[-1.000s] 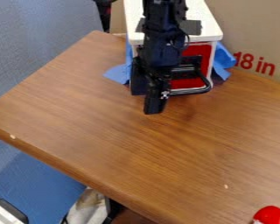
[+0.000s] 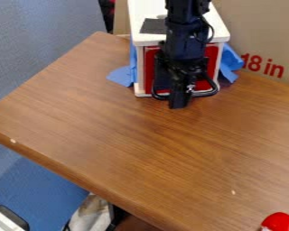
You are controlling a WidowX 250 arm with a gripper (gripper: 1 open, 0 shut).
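My black gripper (image 2: pixel 179 95) hangs from the top of the view in front of a white box with a red front panel (image 2: pixel 206 60), at the back of the wooden table. Blue tape or cloth (image 2: pixel 228 66) shows on both sides of the box. The gripper's fingers point down over the red front; whether they are open or shut is hard to make out.
The table top (image 2: pixel 123 153) is bare across the middle and front. A red rounded object (image 2: pixel 280 223) lies at the lower right. A cardboard box (image 2: pixel 265 41) stands behind at the right. The table's left edge borders a blue-grey area.
My gripper has shifted a little to the right and up, toward the middle of the red front. The box and other objects look unmoved.
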